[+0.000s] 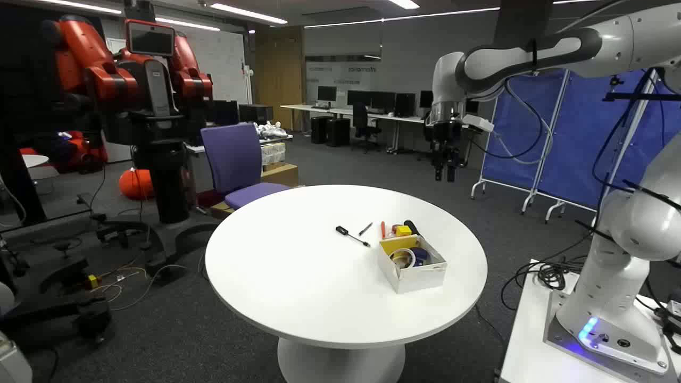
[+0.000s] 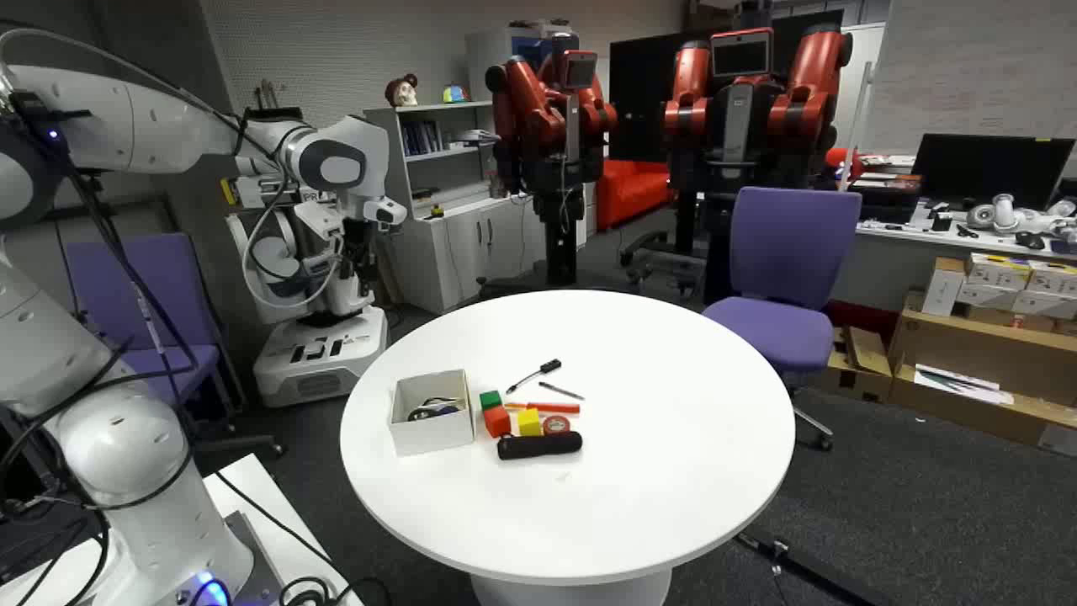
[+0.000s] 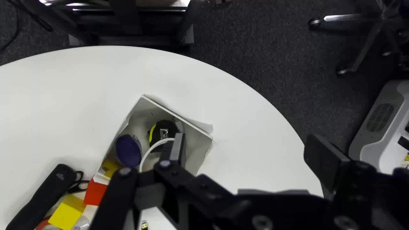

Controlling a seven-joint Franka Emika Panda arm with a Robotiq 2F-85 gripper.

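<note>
My gripper hangs high above the right side of the table, well clear of everything on it. In the wrist view its two black fingers stand wide apart, with nothing held between them. A white open box stands on the round table. Inside it the wrist view shows a black and yellow tape measure, a dark blue round item and a white ring, partly hidden by a finger. Beside the box lie a black case, a yellow cube, a red cube and a green cube.
A black adapter cable, a dark pen and a red-orange marker lie near the cubes. The white table is bare over most of its top. A purple chair stands close to its edge.
</note>
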